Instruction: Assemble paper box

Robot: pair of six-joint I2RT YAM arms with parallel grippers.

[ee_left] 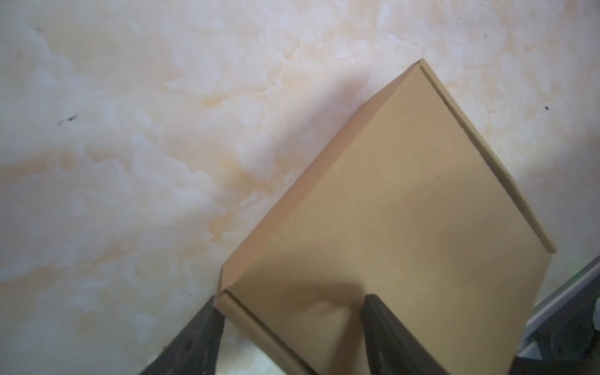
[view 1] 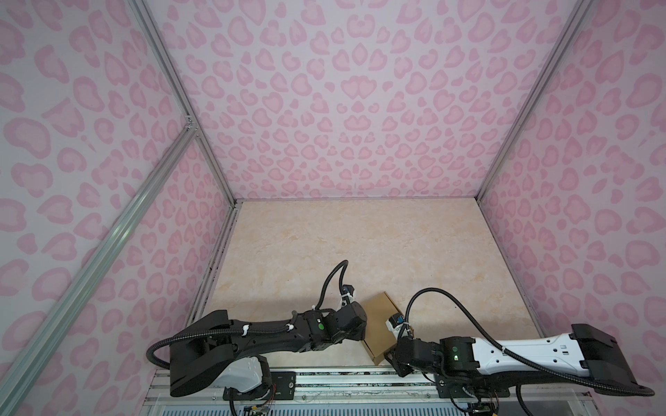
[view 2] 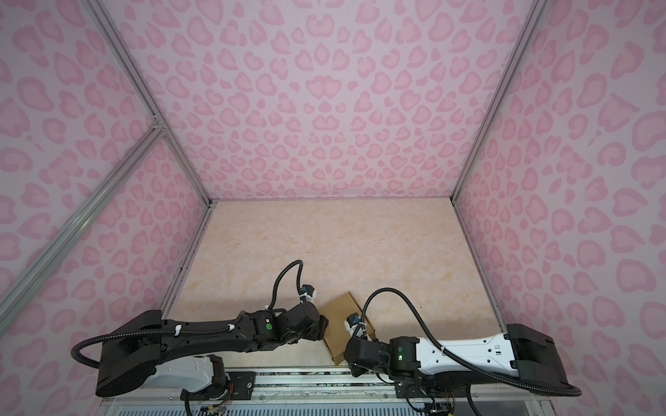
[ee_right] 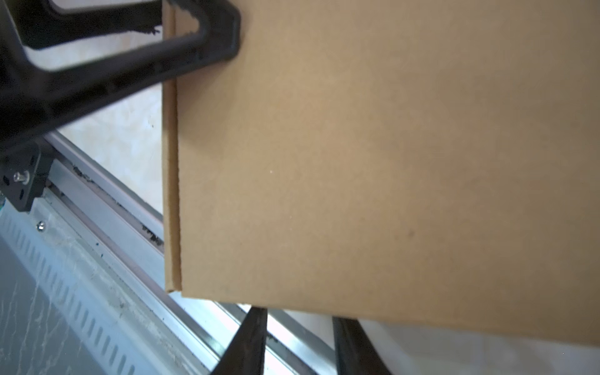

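Note:
A closed-looking cardboard box (ee_left: 425,200) lies at the front middle of the table, turned diagonally, also visible between both arms in the top views (view 1: 378,319). My left gripper is at the box's near corner, fingers apart, one on each side of the edge strip, one resting over the top panel; it is part open. In the right wrist view, the box panel (ee_right: 387,162) fills most of the frame, with black left-gripper fingers over its upper left. My right gripper is open at the lower edge of that panel, its tips partly hidden beneath it.
The marble-patterned table (view 1: 353,235) is clear behind the box. An aluminium rail (view 2: 298,371) runs along the front edge, close to the box. Pink patterned walls enclose the sides and back.

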